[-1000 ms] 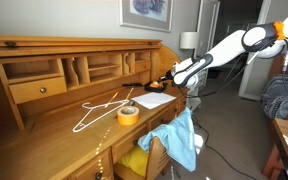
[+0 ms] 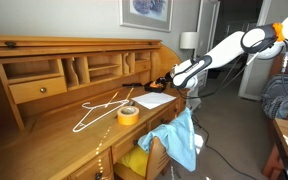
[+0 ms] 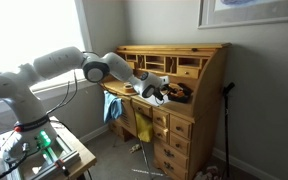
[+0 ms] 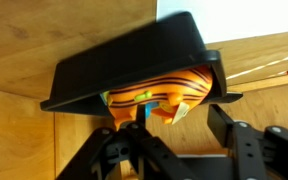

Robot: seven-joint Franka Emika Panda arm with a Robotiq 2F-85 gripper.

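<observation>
A black open-topped container sits at the far end of the wooden desk, holding an orange striped soft toy. My gripper hangs over the container's near side with its fingers spread apart. No object shows between them, and the toy lies in the container beyond the fingertips. In exterior view 2, the container rests beside the desk's right side panel, with the gripper at its left edge. Exterior view 1 shows the arm reaching in from the right.
A white sheet, a roll of orange tape and a white hanger lie on the desktop. Light blue cloth drapes over the front. Pigeonholes and drawers line the back.
The gripper has shifted slightly at the container in exterior view 1. The tape, sheet, hanger and cloth stay where they were.
</observation>
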